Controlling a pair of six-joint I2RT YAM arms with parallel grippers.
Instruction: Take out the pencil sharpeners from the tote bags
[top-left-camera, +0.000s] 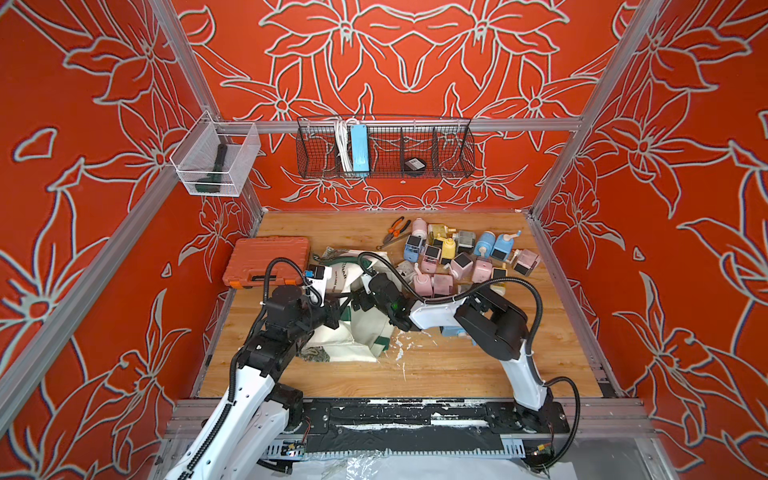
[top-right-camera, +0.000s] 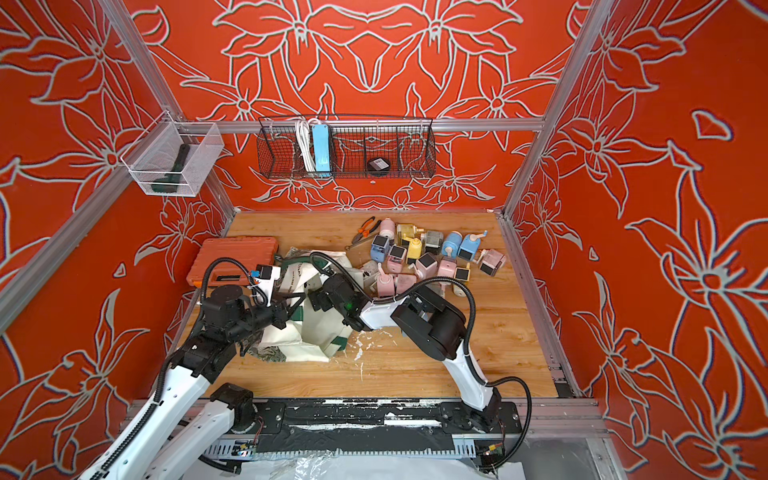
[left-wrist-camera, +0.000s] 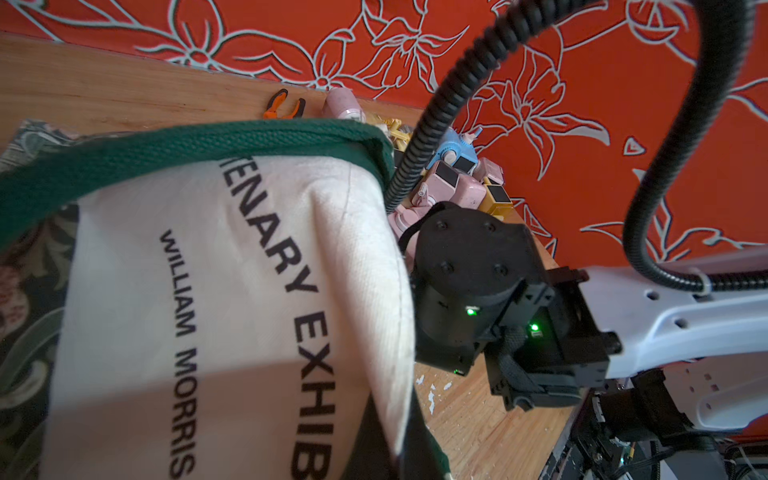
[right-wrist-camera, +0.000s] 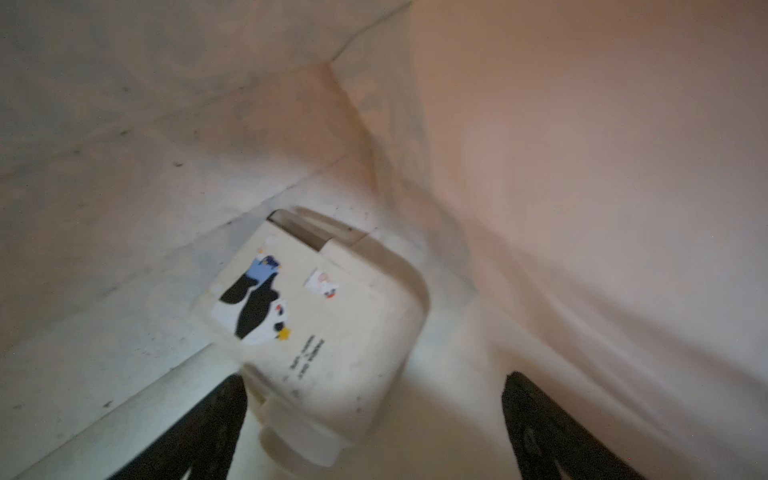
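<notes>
The cream tote bag with green trim lies on the table, its printed side filling much of the left wrist view. My left gripper is shut on the bag's edge, the cloth pinched between its dark fingers. My right gripper is inside the bag, open. Ahead of it a white pencil sharpener with a penguin picture rests tilted in the bag's corner. It sits nearer the left-hand fingertip and is not gripped. From above, the right arm hides part of the bag's opening.
Several pink, blue and yellow sharpeners stand grouped at the back right. Orange-handled pliers lie behind the bag. A red case is at the left. The table's right front is bare.
</notes>
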